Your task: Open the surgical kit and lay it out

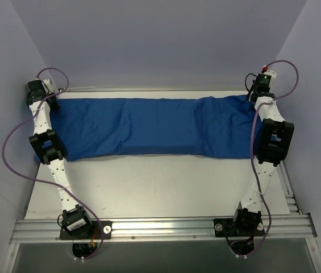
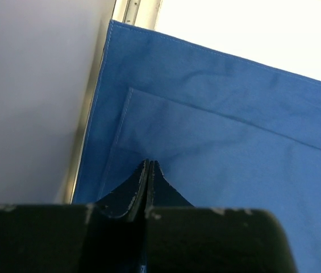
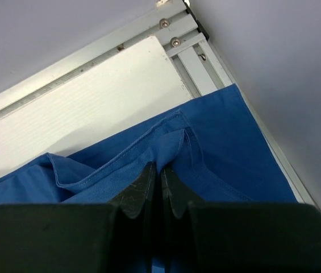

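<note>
A blue cloth wrap (image 1: 160, 128) lies spread in a wide band across the white table. At its far right corner my right gripper is shut on a fold of the upper cloth layer, which bunches up around the fingertips. My left gripper is at the far left corner, its fingertips together over the upper layer's corner. No raised fold shows between the left fingers. In both wrist views a lower blue layer extends beyond the upper layer's edge. Anything inside the wrap is hidden.
Grey walls (image 1: 4, 114) stand close beside both arms, and another (image 1: 160, 45) rises behind the table. Metal rails (image 1: 160, 227) run along the front edge. Bare white table (image 1: 154, 182) lies in front of the cloth.
</note>
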